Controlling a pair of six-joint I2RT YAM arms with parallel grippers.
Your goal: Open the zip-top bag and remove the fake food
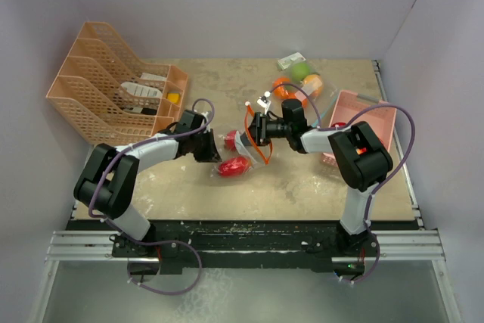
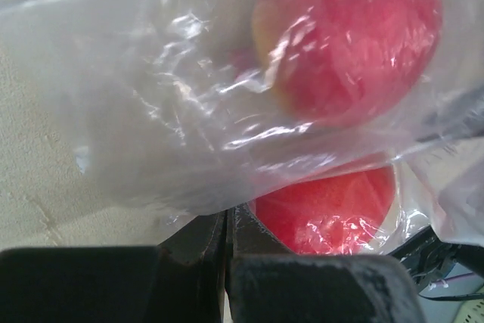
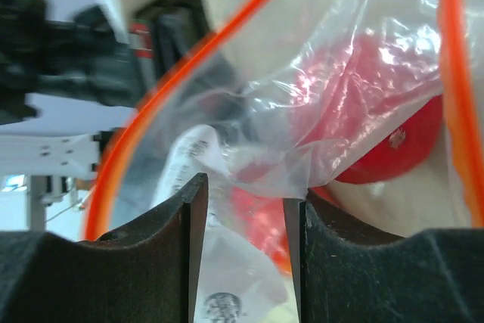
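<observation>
The clear zip bag with red fake food [image 1: 233,166] and an orange zip edge [image 1: 249,122] lies mid-table. My left gripper is shut at the bag's left side, plastic lying just beyond its fingertips; two red pieces show through the film. My right gripper stands open at the bag's zip end, with crumpled film between and in front of its fingers and the orange edge arching over them.
A tan slotted organiser [image 1: 91,81] sits at the back left. Another bag of colourful food [image 1: 301,71] lies at the back. A pink bin [image 1: 382,122] is on the right. The near table is clear.
</observation>
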